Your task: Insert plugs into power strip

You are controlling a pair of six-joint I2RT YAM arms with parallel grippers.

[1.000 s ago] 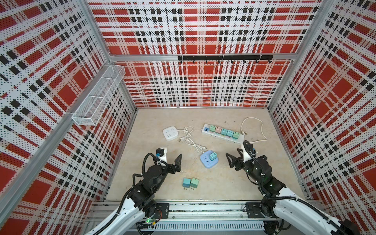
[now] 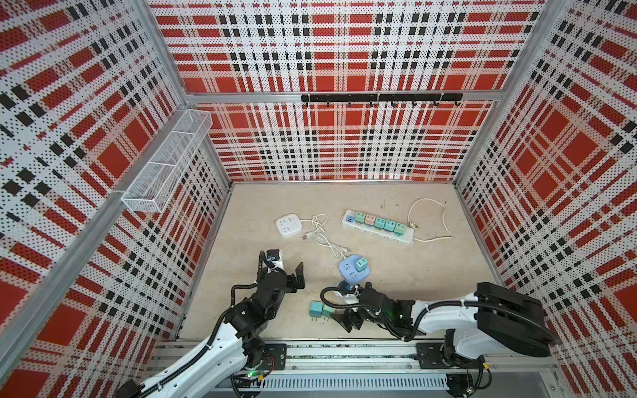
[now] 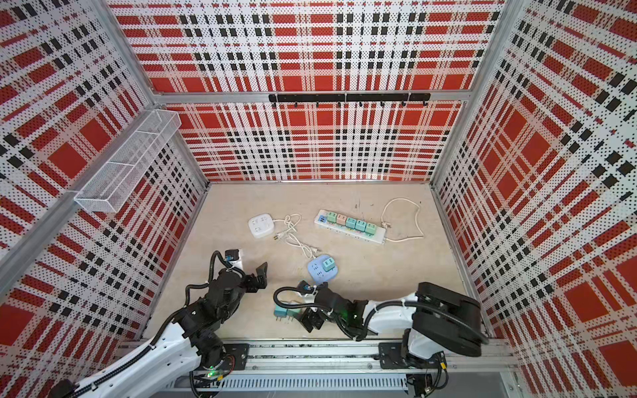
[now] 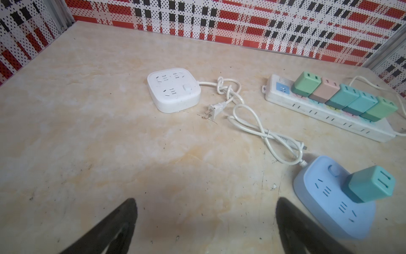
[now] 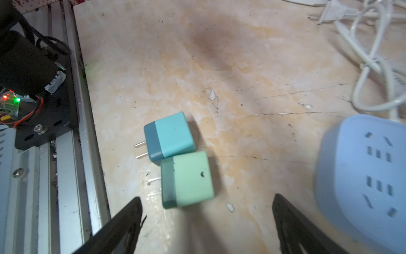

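Observation:
Two loose plugs, one teal (image 5: 171, 135) and one mint green (image 5: 188, 180), lie side by side at the front edge, prongs toward me. My right gripper (image 2: 348, 318) is open just above and beside them; in its wrist view both sit between the fingers. My left gripper stands open at the left, over bare table. The blue square power strip (image 4: 317, 190) holds one teal plug (image 4: 368, 184). The long white strip (image 4: 313, 110) holds several green, pink and teal plugs. A white square strip (image 4: 173, 91) at the back left has no plugs in it.
White cables (image 4: 266, 135) lie coiled between the strips. A wire basket (image 2: 166, 162) hangs on the left wall. Bare table (image 2: 245, 265) is free at the left, and the metal front rail (image 5: 74, 177) runs close by the loose plugs.
My right arm has swung left and down from the right of the blue strip to the two loose plugs. My left gripper has shifted slightly.

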